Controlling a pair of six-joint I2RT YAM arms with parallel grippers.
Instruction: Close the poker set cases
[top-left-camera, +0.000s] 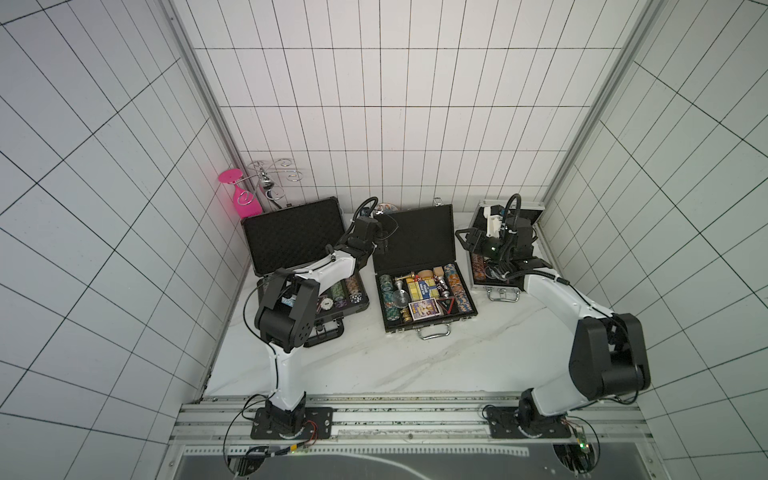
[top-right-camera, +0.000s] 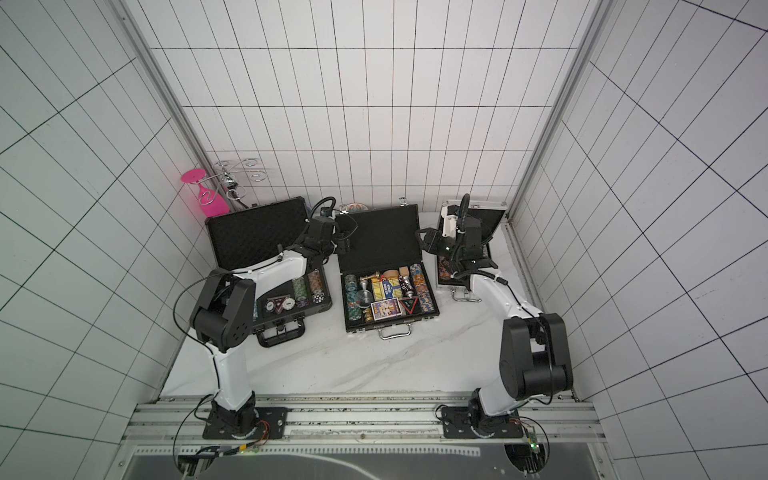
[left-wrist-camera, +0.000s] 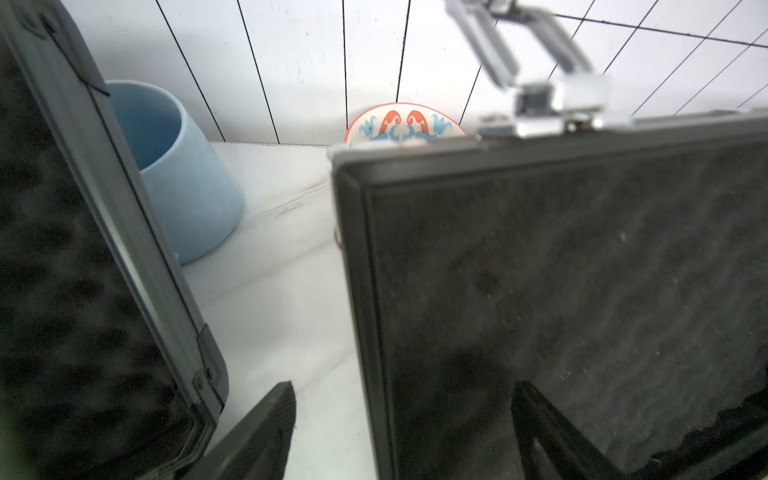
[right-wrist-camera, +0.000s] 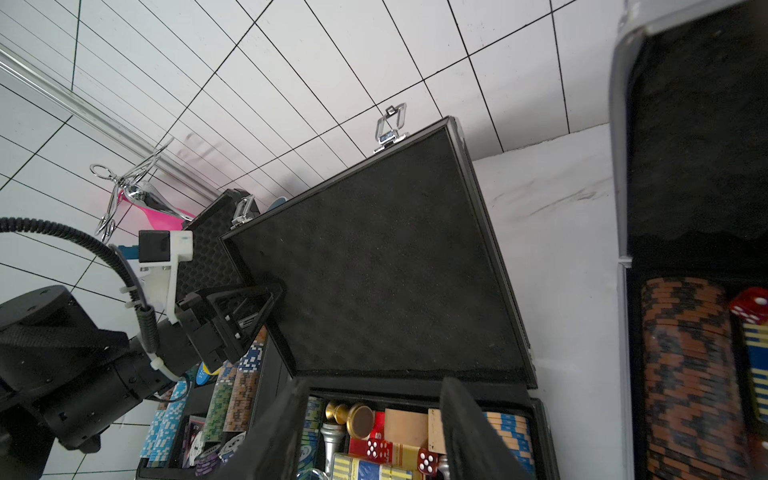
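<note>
Three poker cases stand open: a black left case (top-left-camera: 288, 228), the middle case with dark foam lid (top-left-camera: 413, 236) and chips, cards and dice, and a silver right case (right-wrist-camera: 624, 200). My left gripper is open at the left edge of the middle lid (left-wrist-camera: 560, 296), one finger before its inside, the other beside the gap to the left lid (left-wrist-camera: 64, 264). My right gripper is apart-fingered at the middle case's right, nothing seen between its fingers, facing that lid from the side.
Behind the lids are a light blue cup (left-wrist-camera: 192, 208) and a patterned plate (left-wrist-camera: 400, 121). A pink vase (top-left-camera: 246, 204) with a metal rack stands back left. The front worktop (top-left-camera: 424, 364) is clear.
</note>
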